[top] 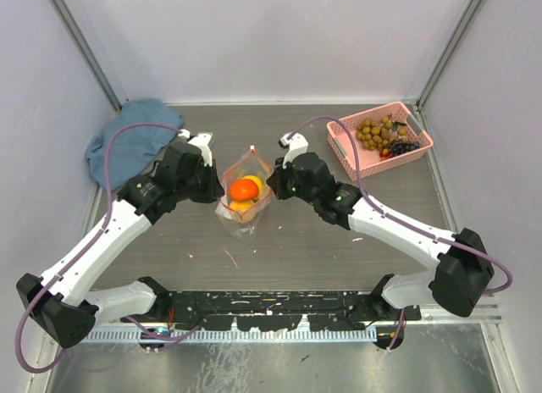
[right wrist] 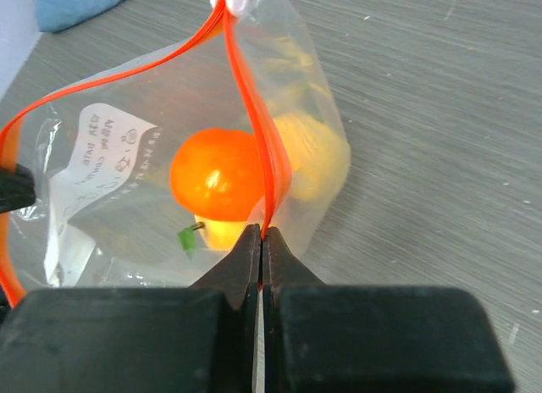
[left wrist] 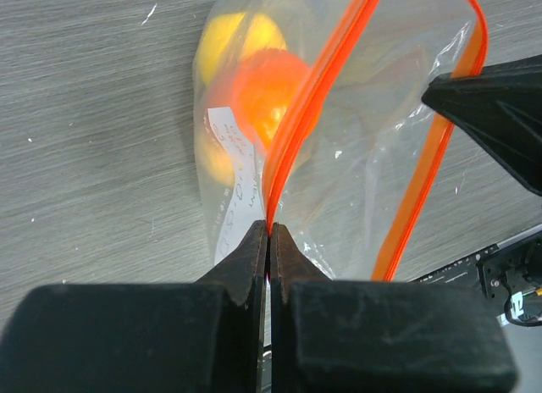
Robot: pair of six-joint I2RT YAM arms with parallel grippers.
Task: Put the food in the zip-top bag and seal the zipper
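A clear bag with an orange-edged mouth [top: 251, 158] hangs stretched between my two grippers, its mouth spread wide. Inside lie an orange round fruit [right wrist: 216, 174] and yellow pieces [right wrist: 311, 156], one with a green bit at its stem. My left gripper is shut on one side of the bag's orange rim [left wrist: 302, 113]. On the opposite side, my right gripper is shut on the rim [right wrist: 264, 147]. A white printed label [right wrist: 103, 147] shows on the bag's wall. From above, the food sits low in the bag, between the grippers.
At the back right stands a pink basket [top: 345, 163] holding green grapes [top: 370, 135] and dark grapes [top: 401, 147]. A blue cloth [top: 131, 143] lies at the back left. The table's middle front is bare.
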